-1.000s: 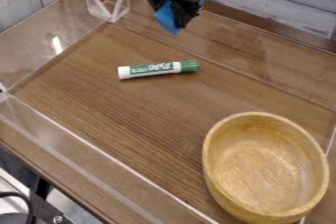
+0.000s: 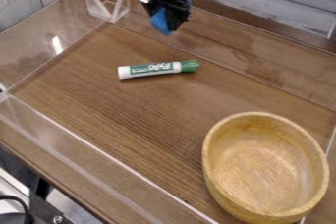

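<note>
My gripper (image 2: 167, 6) is at the top of the view over the back of the wooden table, with a blue object (image 2: 168, 20) at its fingers. Whether the fingers grip it is too small to tell. A white and green marker (image 2: 156, 70) lies on the table in front of it. A large yellow bowl (image 2: 264, 164) sits at the front right.
Clear plastic walls (image 2: 29, 57) edge the table on the left, and a back edge runs along the top right. The middle and lower left of the table (image 2: 118, 135) are clear.
The gripper and the blue object have shifted slightly at the back of the table. The marker and bowl have not moved.
</note>
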